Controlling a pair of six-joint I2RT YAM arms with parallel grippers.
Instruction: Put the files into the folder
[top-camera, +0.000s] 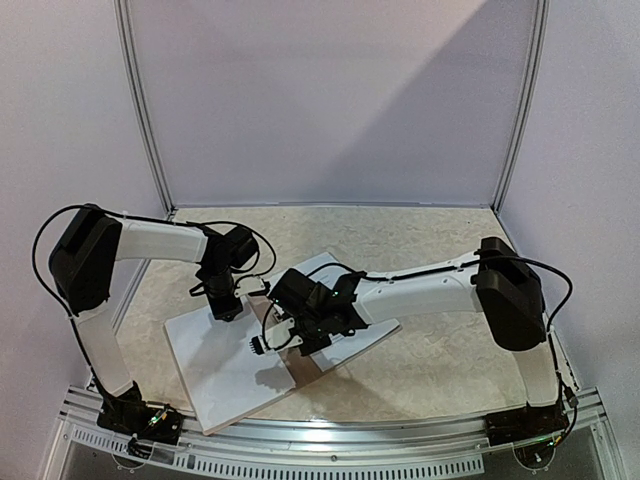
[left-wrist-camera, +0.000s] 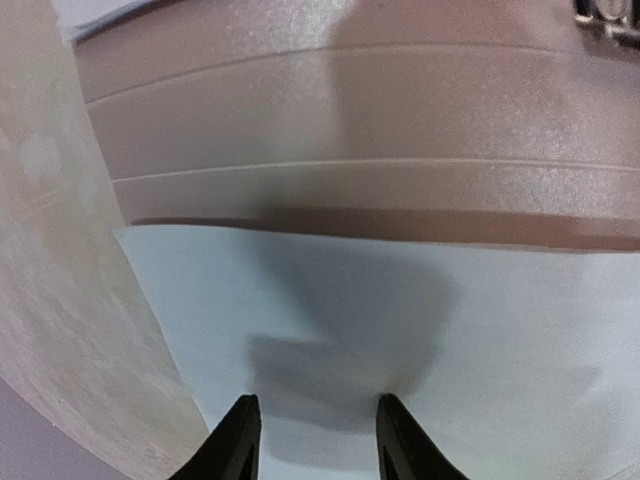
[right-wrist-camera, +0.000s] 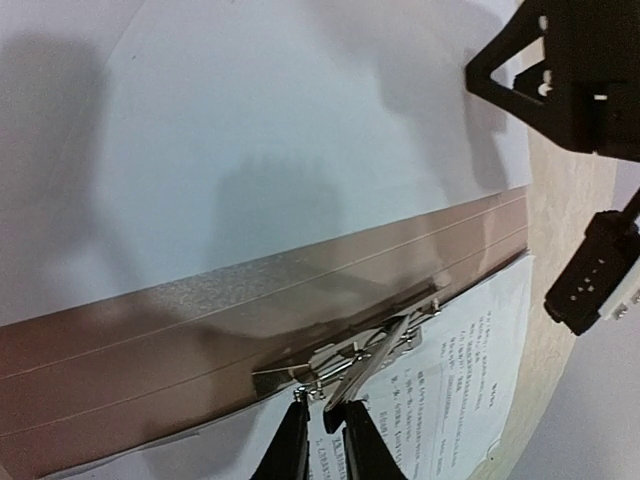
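Observation:
An open folder with a brown spine lies at the table's front left; a white sheet covers its left half, printed papers the other. A metal clip sits on the spine. My right gripper is at the clip's lever, part open, the lever's end between or just above its fingertips. My left gripper hovers at the white sheet, its fingertips apart in the left wrist view; whether something is between them is unclear.
The bare tabletop is free at the right and back. Walls and a metal rail bound the table. Both arms reach over the folder, close to each other.

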